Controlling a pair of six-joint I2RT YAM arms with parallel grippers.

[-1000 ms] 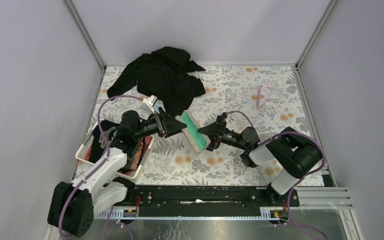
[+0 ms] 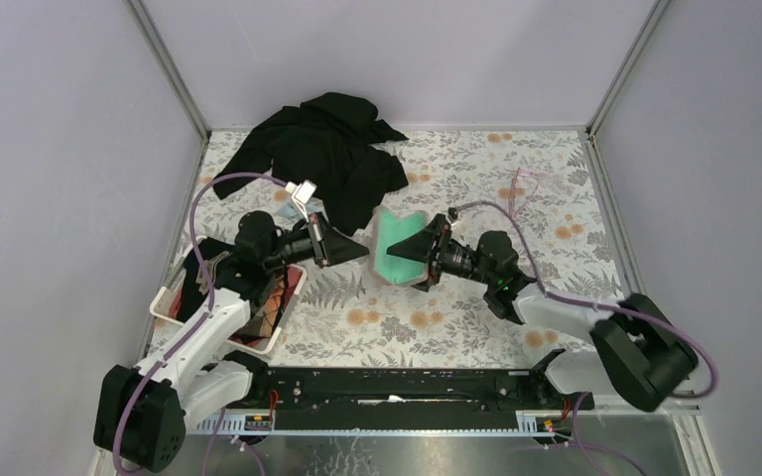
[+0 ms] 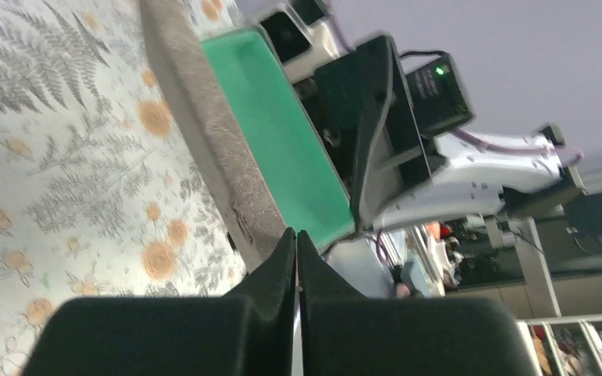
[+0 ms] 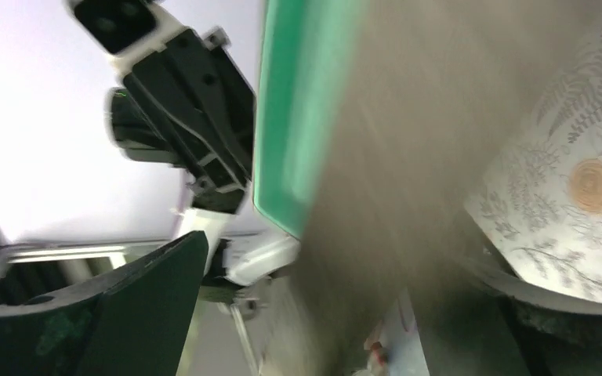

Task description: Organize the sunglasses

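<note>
The case (image 2: 394, 236), beige outside with a green lining, shows its inside upward between my two arms in the top view. It lies between the spread fingers of my right gripper (image 2: 405, 268), which stands open; whether they touch it is unclear, as the case (image 4: 407, 141) is blurred in the right wrist view. My left gripper is shut with nothing between its fingertips, close to the left side of the case. Thin pink-framed glasses (image 2: 522, 191) rest on the table at the right. No glasses show inside the lining.
A crumpled black cloth (image 2: 322, 154) covers the back left of the table. Under the left arm stands a white-rimmed bin (image 2: 288, 309) holding dark and reddish items. The patterned tabletop (image 2: 476, 174) is bare at front centre.
The case has come away from the left fingertips and turned, its green inside now facing up. My right arm has swung, its elbow moving forward and outward. The left arm barely moved. My left gripper has just closed next to the case and missed its left side.
</note>
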